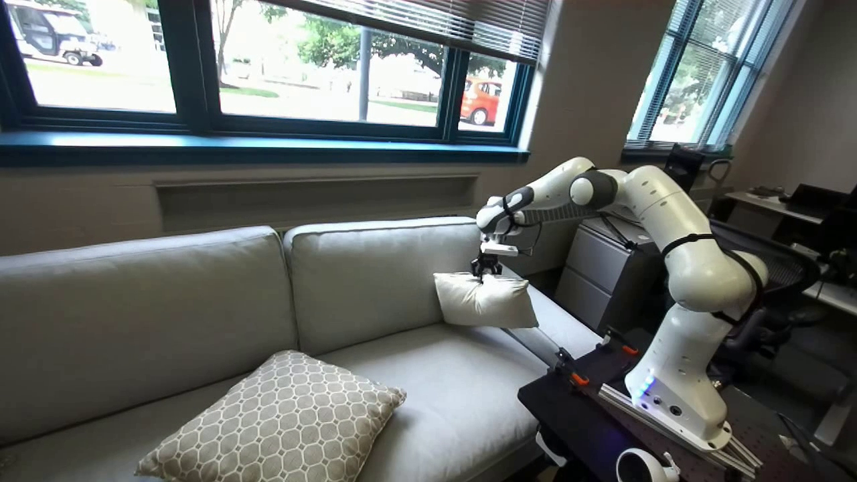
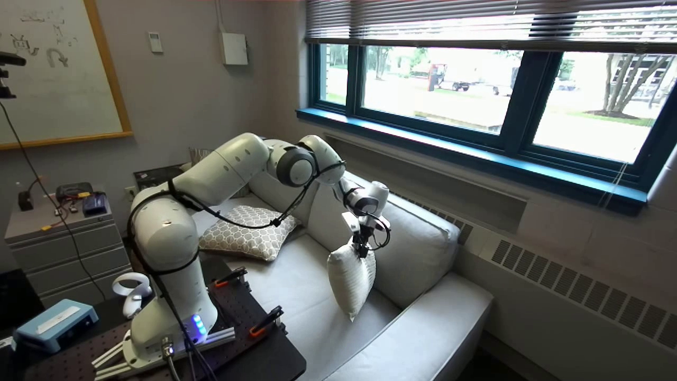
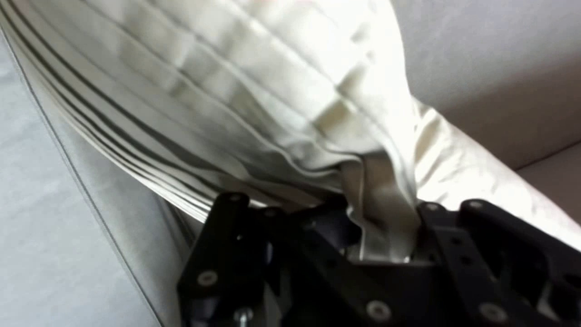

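Note:
A small white pillow [image 1: 484,301] hangs by its upper edge from my gripper [image 1: 485,269], above the right end of the couch seat. From the other side, the striped face of the pillow [image 2: 350,277] shows below the gripper [image 2: 360,244], its lower corner pointing down. In the wrist view, a bunched fold of striped fabric [image 3: 376,207] runs down between the black fingers, which are shut on it. The pillow hides part of the couch behind it. On the seat to the left lies a patterned beige pillow [image 1: 281,422], well apart from the gripper.
The grey couch [image 1: 434,361] has its backrest [image 1: 377,277] behind the hanging pillow and its armrest [image 2: 419,330] beside it. The black table [image 1: 562,402] carrying the arm's base, with orange clamps [image 1: 578,378], stands at the couch's front. Free seat lies between the two pillows.

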